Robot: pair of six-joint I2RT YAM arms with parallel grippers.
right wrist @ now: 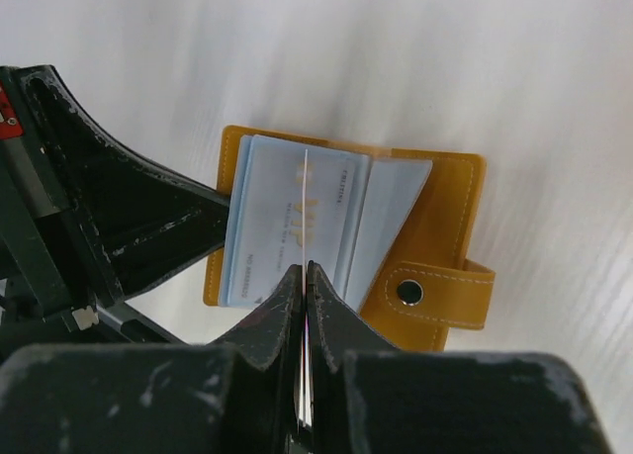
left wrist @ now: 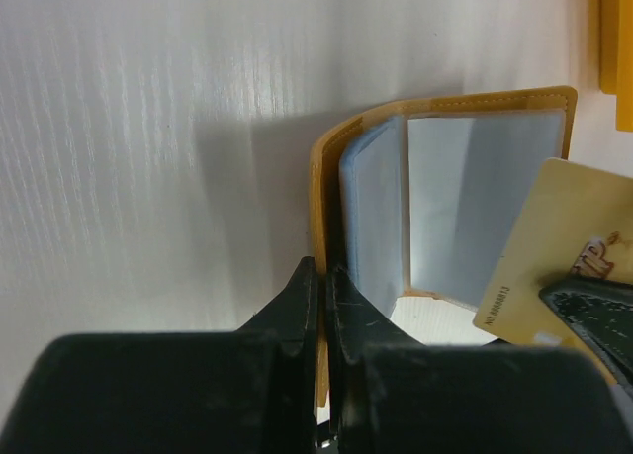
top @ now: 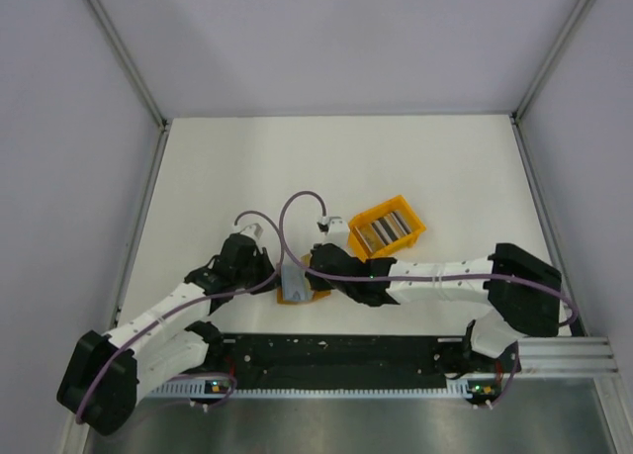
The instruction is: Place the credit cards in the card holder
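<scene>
The brown card holder (top: 288, 301) lies open near the table's front, its clear sleeves (right wrist: 287, 207) spread. At its left edge, my left gripper is shut on the brown border of the holder (left wrist: 321, 187). Over the holder, my right gripper is shut on a thin card (right wrist: 305, 202), seen edge-on there. The left wrist view shows that gold card (left wrist: 554, 246) tilted beside the sleeve, with a dark right fingertip (left wrist: 593, 306) against it. The card appears outside the sleeve; whether its lower edge touches the holder, I cannot tell.
An orange box (top: 416, 219) with several cards (top: 386, 229) standing in it sits back right of the holder. A brown snap strap (right wrist: 460, 294) sticks out from the holder's side. The far part of the white table (top: 297, 157) is clear.
</scene>
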